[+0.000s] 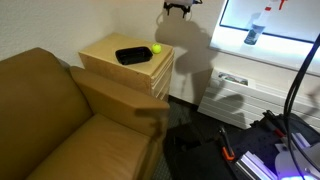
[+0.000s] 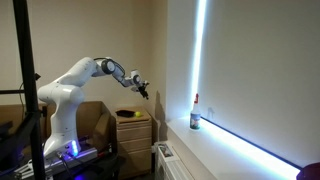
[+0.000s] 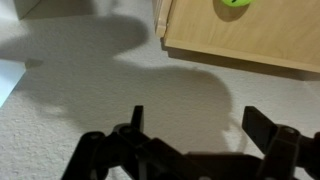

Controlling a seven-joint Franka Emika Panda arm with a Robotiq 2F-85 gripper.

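A yellow-green ball (image 1: 156, 48) rests on top of the wooden cabinet (image 1: 98, 49), beside a black tray (image 1: 134, 56). Above and to the right of the ball, in exterior view 1, is my gripper (image 1: 177, 11). Its fingers are spread wide in the wrist view, with only bare wall or floor surface between them, so the gripper is open and empty. The wrist view's top edge cuts off the ball (image 3: 232, 3) on the cabinet top (image 3: 270, 28). Exterior view 2 has the gripper (image 2: 143, 90) above the cabinet, apart from the ball (image 2: 138, 113).
A brown sofa (image 1: 70, 125) fills the near left. On the window ledge stands a bottle (image 2: 195, 112). A white radiator-like unit (image 1: 238, 100) sits low to the cabinet's right. Open air surrounds the gripper.
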